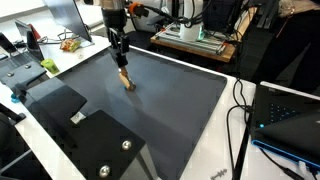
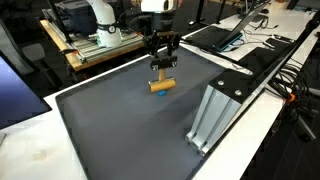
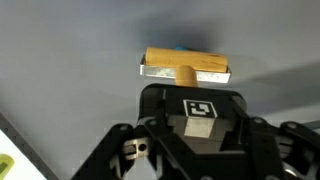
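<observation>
A wooden mallet-like tool has a light brown head (image 2: 161,86) lying crosswise and a short handle (image 3: 186,76) joining it to my gripper (image 2: 160,64). The gripper is shut on that handle, with the head just below the fingers. In exterior view 1 the tool's wooden head (image 1: 127,80) shows under the gripper (image 1: 121,62), over the far part of the grey table. A small blue thing (image 2: 161,94) shows under the head; in the wrist view it is mostly hidden behind the wood. Whether the head touches it or the table, I cannot tell.
The grey tabletop (image 2: 130,125) is bare toward the front. A black-topped metal fixture (image 1: 104,142) stands along one side. Beyond the table are a green item (image 1: 49,65), a wooden stand (image 1: 196,42) and loose cables.
</observation>
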